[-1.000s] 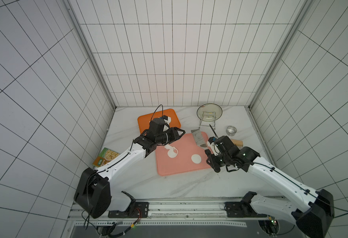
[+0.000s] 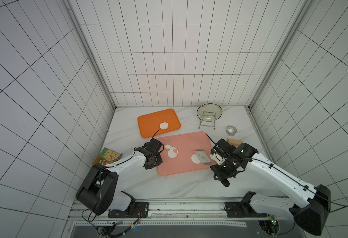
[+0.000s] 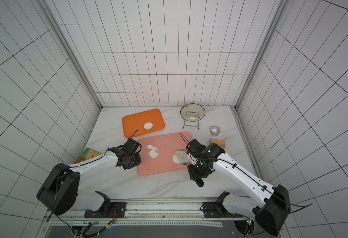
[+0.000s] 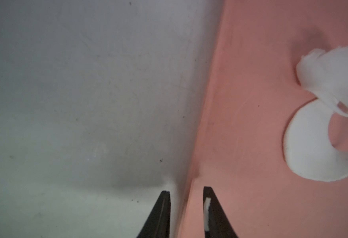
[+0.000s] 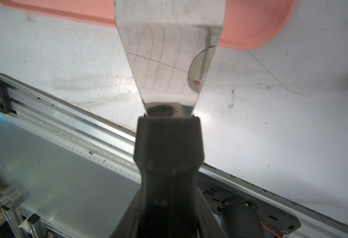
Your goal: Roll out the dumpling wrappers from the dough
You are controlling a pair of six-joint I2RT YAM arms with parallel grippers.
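My left gripper is over the left edge of the pink tray (image 2: 178,168), fingers apart with nothing between. A torn dough ring with a crumpled piece (image 4: 312,146) lies right of it on the tray. My right gripper (image 2: 221,174) is shut on the black handle of a steel scraper (image 5: 168,55), whose blade reaches over the tray's right side, partly covering a white round wrapper (image 2: 194,159). Another white round wrapper (image 2: 164,125) lies on the orange tray (image 2: 150,130) at the back.
A round sieve-like dish with wire rack (image 2: 209,113), metal cutter (image 2: 231,130) and wooden block (image 3: 217,142) stand behind and right. A food packet (image 2: 109,155) lies far left. The front counter strip is clear.
My left gripper has moved from above the trays' back down to the pink tray's left edge. My right gripper and scraper have moved toward the front.
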